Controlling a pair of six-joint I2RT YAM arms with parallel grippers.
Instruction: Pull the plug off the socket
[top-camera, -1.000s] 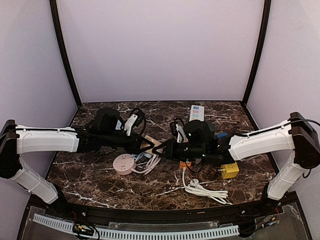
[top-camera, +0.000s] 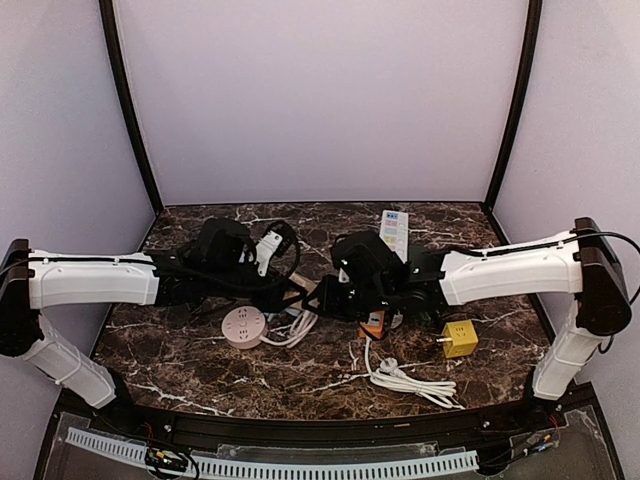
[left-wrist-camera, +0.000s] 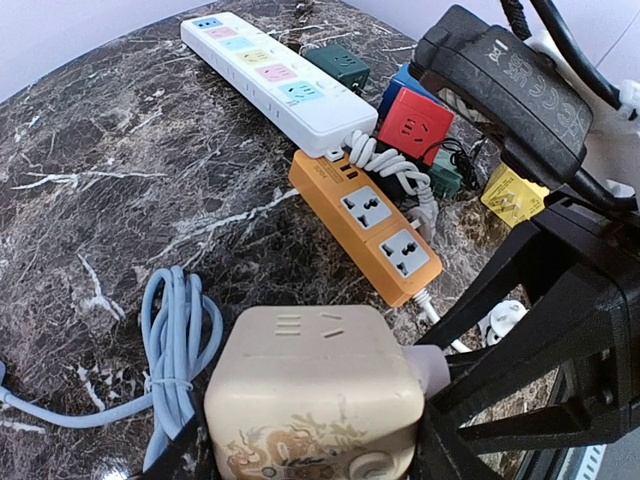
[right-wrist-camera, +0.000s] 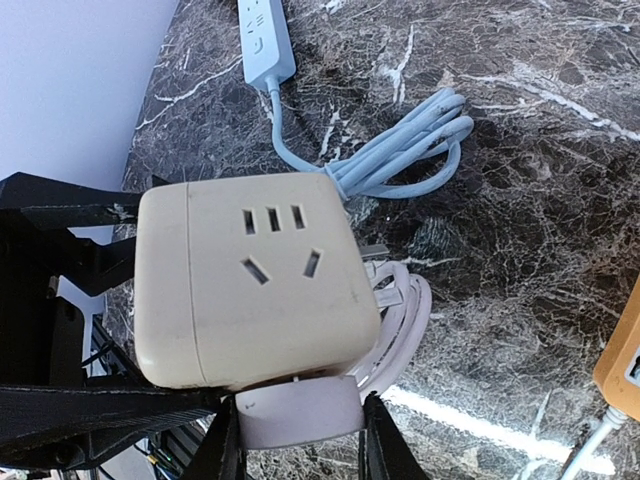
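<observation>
A beige cube socket with slots on its faces is held up by my left gripper, which is shut on it. From the cube's side facing my right arm, a round whitish plug sticks out, close against the cube. A thin sliver of gap or prong shows between them in the right wrist view; how far it is seated cannot be told. The fingers of my right gripper stand on both sides of this plug, at its edges. Whether they grip it firmly does not show.
Below lie coiled blue cable, an orange power strip, a long white strip and red socket. A pink round socket, yellow cube and white cord are nearer the front. The front-left table is mostly clear.
The right forearm and wrist have shifted left and slightly up in the top view. The left gripper and cube moved only slightly. The plug stays beside the cube.
</observation>
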